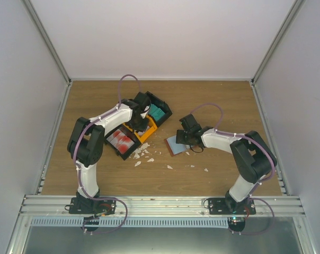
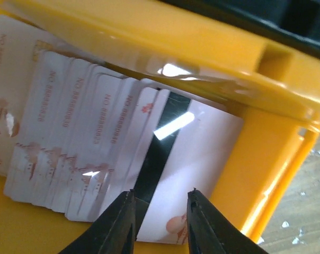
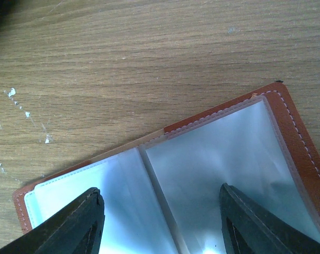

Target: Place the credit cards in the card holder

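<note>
My left gripper is over a yellow box (image 2: 271,174) of white and beige credit cards (image 2: 186,159), several lying fanned out inside. Its fingertips stand apart above the front card with the black stripe, nothing visibly held. My right gripper is open over the card holder (image 3: 295,137), a brown-edged booklet with clear sleeves, lying on the table right of the boxes.
A black box of teal cards (image 1: 157,112) stands behind the yellow one, another with red-and-white cards (image 1: 121,142) in front-left. Pale scraps or marks dot the table below the boxes. The back right is clear.
</note>
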